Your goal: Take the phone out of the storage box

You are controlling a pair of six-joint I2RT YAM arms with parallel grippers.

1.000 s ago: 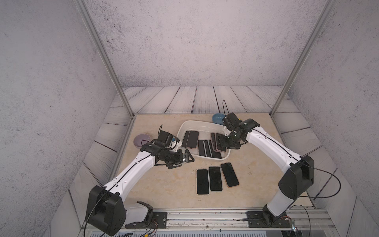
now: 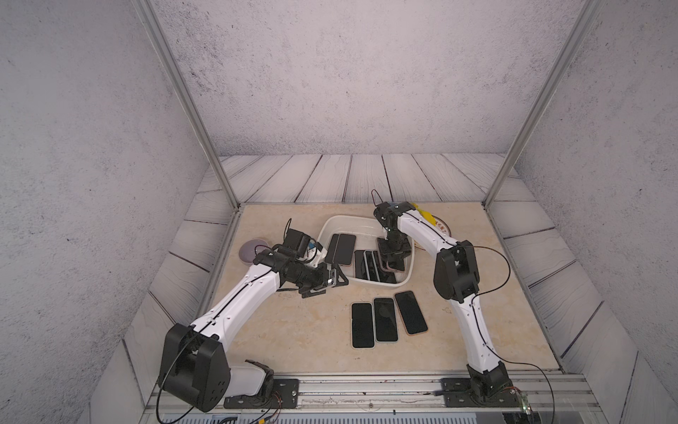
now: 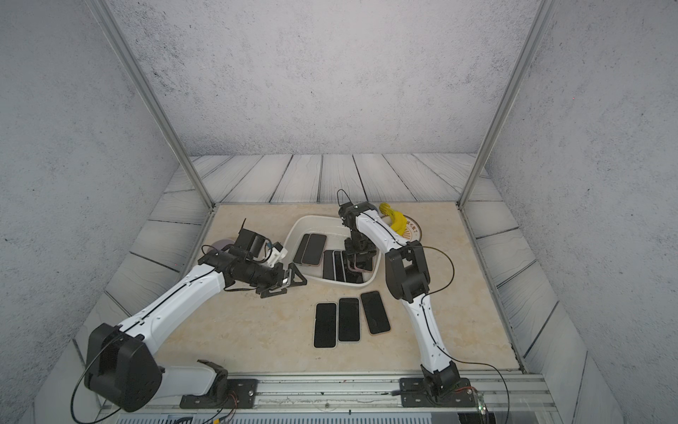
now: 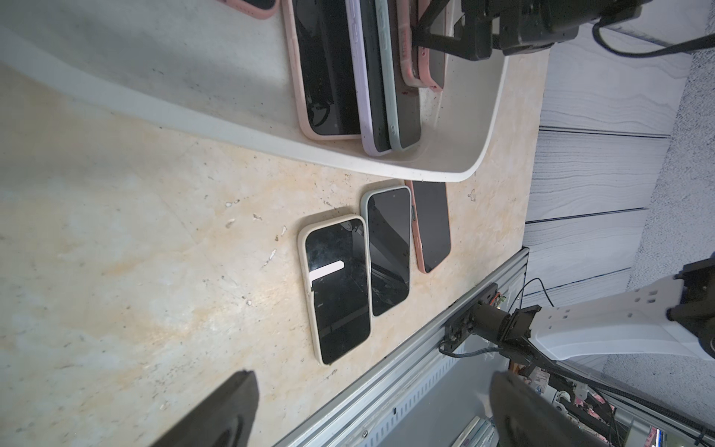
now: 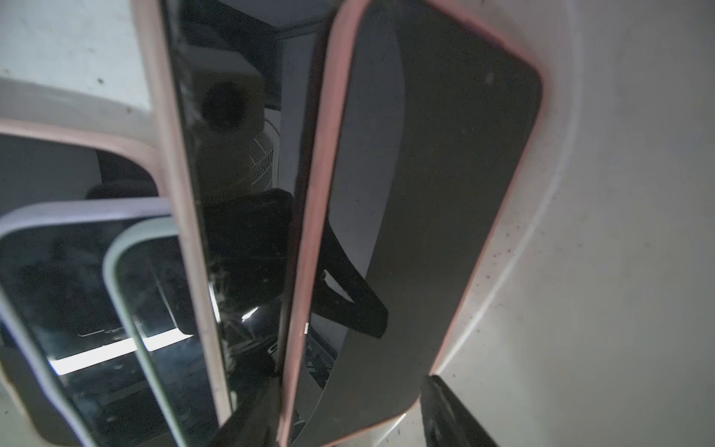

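The white storage box (image 2: 363,225) holds several phones, lying in a left group and a right group. In the right wrist view, a pink-cased phone (image 5: 439,156) lies closest to the box's side wall, its left edge raised beside another pink-edged phone (image 5: 238,223). My right gripper is inside the box, fingers apart, one on each side of the lower end of that outermost pink phone; contact cannot be made out. My left gripper (image 2: 328,284) stands open by the box's front left edge, with nothing between its fingers.
On the table before the box lie three phones (image 2: 362,325) side by side. A purple bowl (image 2: 253,251) sits at the left. Behind the right arm is a plate with a yellow banana (image 3: 394,220). The front left and front right of the table are clear.
My right gripper has moved left and inward from the box's right edge to over the right group of phones, its arm swinging left. The left arm has hardly moved.
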